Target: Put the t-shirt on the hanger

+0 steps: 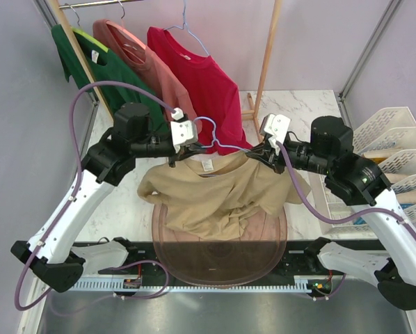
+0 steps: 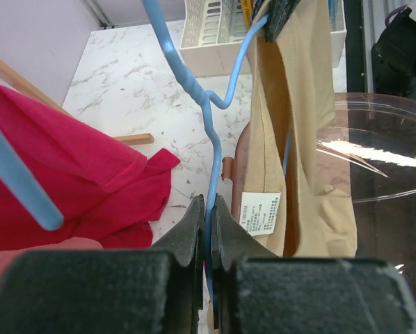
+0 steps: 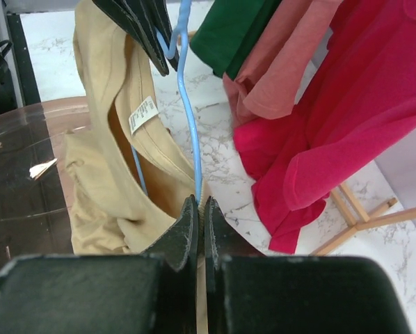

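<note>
A light blue hanger (image 1: 215, 132) stands above the neck of the beige t-shirt (image 1: 215, 195), which drapes over a round translucent board (image 1: 218, 264); part of the hanger shows inside the shirt's opening. My left gripper (image 1: 191, 149) is shut on the hanger, whose blue wire runs between its fingers. My right gripper (image 1: 258, 152) is shut at the other side of the hanger; in the right wrist view the blue wire and beige cloth run down to its closed fingertips, though how much is between them is hard to tell.
Green, pink and red (image 1: 194, 90) shirts hang from a wooden rack (image 1: 267, 42) behind, the red one close to the hanger. A white slotted basket (image 1: 396, 125) stands at the right. The walls are close on both sides.
</note>
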